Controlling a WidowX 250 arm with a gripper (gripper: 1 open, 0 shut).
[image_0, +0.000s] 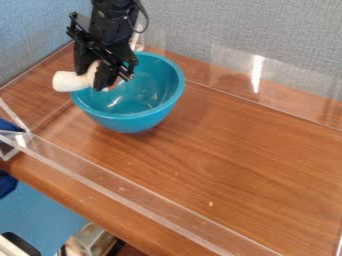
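Note:
My black gripper (99, 62) hangs over the left side of a turquoise bowl (139, 106), shut on a whitish cylindrical object (70, 82) that lies sideways, its left end sticking out past the bowl's left rim. Part of the object is hidden behind the fingers. The bowl stands upright on the wooden table (241, 170).
A clear plastic strip runs along the table's front left edge, with a blue item (8, 127) at the far left. A grey textured wall backs the table. The middle and right of the table are clear.

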